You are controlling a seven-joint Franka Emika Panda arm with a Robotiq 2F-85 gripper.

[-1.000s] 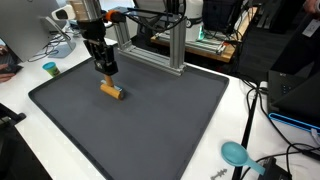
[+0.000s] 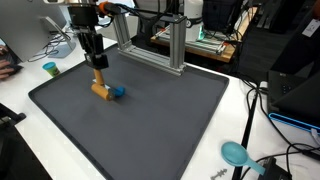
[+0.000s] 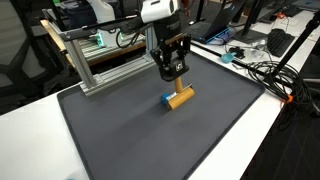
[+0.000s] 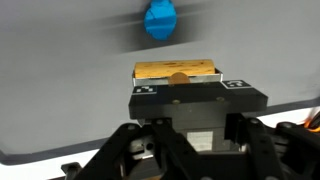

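Observation:
A wooden mallet-like piece has a pale orange head (image 2: 101, 91) and an upright handle (image 3: 179, 83). My gripper (image 2: 98, 70) points down and is shut on that handle from above. In the wrist view, the head (image 4: 175, 70) runs crosswise just beyond the black fingers (image 4: 150, 101). Close beside the head is a small blue object (image 2: 118, 91), which appears at the top of the wrist view, apart from the wood. Whether the head touches the dark mat cannot be made out.
The dark grey mat (image 2: 150, 125) is mostly bare towards the front and right. A teal cup-like object (image 2: 238, 156) stands off its right side, near cables. A green-and-blue container (image 2: 51, 69) sits beyond the left corner. A silver-grey metal frame (image 2: 176, 55) rises at the back.
Gripper and wooden piece have shifted left in exterior view 1. The blue object, mostly hidden behind the head before, now shows clearly to its right. The grip on the handle looks unchanged.

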